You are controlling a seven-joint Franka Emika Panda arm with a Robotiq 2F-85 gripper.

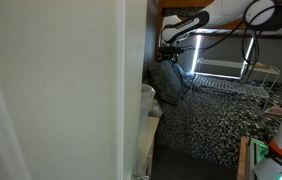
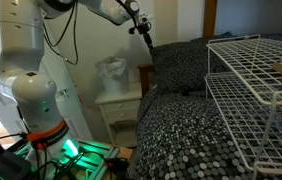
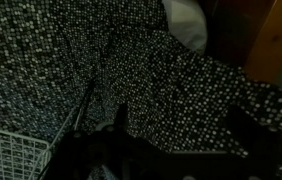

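My gripper (image 1: 169, 52) is at the end of the outstretched arm, high above the bed. In exterior view 2, the gripper (image 2: 142, 32) is in front of the far wall, near the bed's head end. The dark dotted bedding (image 2: 186, 125) covers the bed, bunched up toward that end. Looking down in the wrist view, the bedding (image 3: 171, 85) fills most of the picture below the gripper. Its dark fingers (image 3: 121, 116) stand apart, open, and nothing shows between them. The wrist view is dim, so fine detail is lost.
A white wire rack (image 2: 256, 85) stands at the bed's near right side. Beside the bed is a white drawer cabinet (image 2: 119, 108). A large pale panel (image 1: 56, 90) blocks the left of exterior view 1. The air above the bed looks clear.
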